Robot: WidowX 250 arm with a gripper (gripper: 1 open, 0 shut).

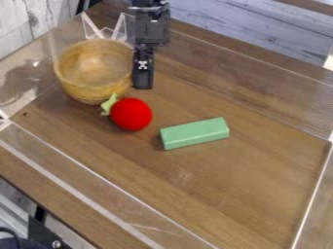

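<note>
My gripper (143, 74) hangs at the right rim of a yellow-brown wooden bowl (81, 76), its dark fingers low beside that rim and looking shut. Whether they grip the rim is too small to tell for sure. In front of the bowl sits a red tomato-like ball (131, 115) with a green top. A mint-green block (194, 133) lies on the table to its right.
The wooden table (235, 190) is clear at the front and right. Its edges run along the left and right, with a pale wooden wall (254, 29) behind at the back.
</note>
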